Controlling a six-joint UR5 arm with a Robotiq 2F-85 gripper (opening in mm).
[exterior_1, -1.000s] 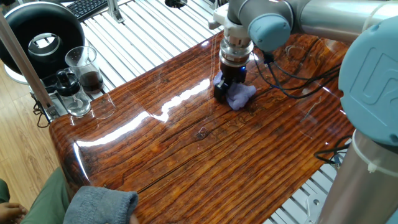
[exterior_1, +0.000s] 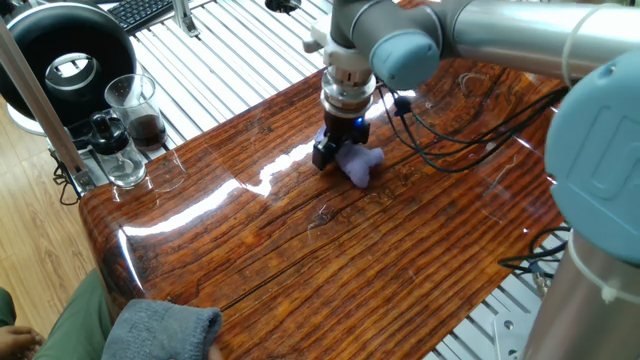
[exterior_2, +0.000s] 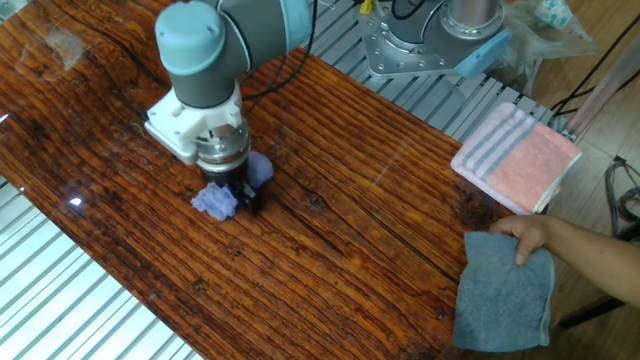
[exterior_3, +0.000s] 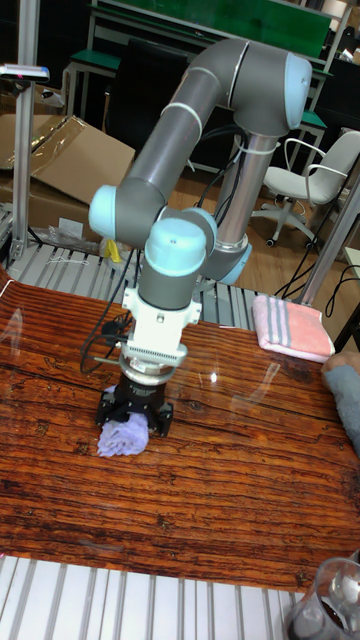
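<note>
A crumpled lavender cloth (exterior_1: 361, 164) lies bunched against the glossy brown wooden table (exterior_1: 260, 240). My gripper (exterior_1: 338, 150) points down and is shut on it, low over the tabletop. In the second exterior view, the cloth (exterior_2: 215, 201) bulges out on both sides of the black gripper (exterior_2: 238, 194). From the third exterior view, the gripper (exterior_3: 134, 419) has a dark finger on either side of the bunched cloth (exterior_3: 125, 435). The fabric's middle is hidden inside the fingers.
A person's hand (exterior_2: 525, 235) rests on a grey towel (exterior_2: 505, 290) at one table end, near a folded pink towel (exterior_2: 525, 155). A glass (exterior_1: 136, 112) and a small jar (exterior_1: 117, 150) stand past another edge. Black cables (exterior_1: 450, 150) hang by the arm. Mid-table is bare.
In the first exterior view, my gripper and the lavender cloth have moved together to the left along the table. The grey towel, glass and jar look unmoved.
</note>
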